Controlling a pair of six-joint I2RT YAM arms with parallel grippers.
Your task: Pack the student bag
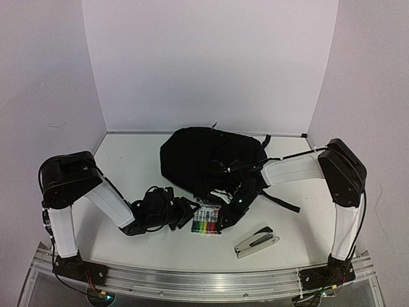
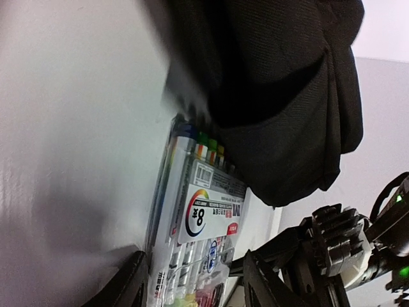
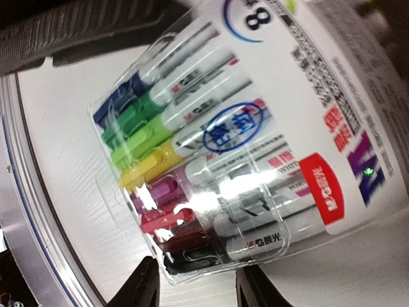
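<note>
A clear pack of coloured markers lies flat on the table in front of the black bag. In the right wrist view, the pack's marker caps fill the left side. My left gripper stands at the pack's left side with its fingers apart; in the left wrist view, the pack shows between and beyond them. My right gripper is at the pack's right side, fingers spread, with a pack corner just beyond them. Whether either gripper's fingers touch the pack is unclear.
A grey and black stapler lies to the front right. One bag strap stretches out to the right. The metal rail edges the table's front. Free table lies at the left and far right.
</note>
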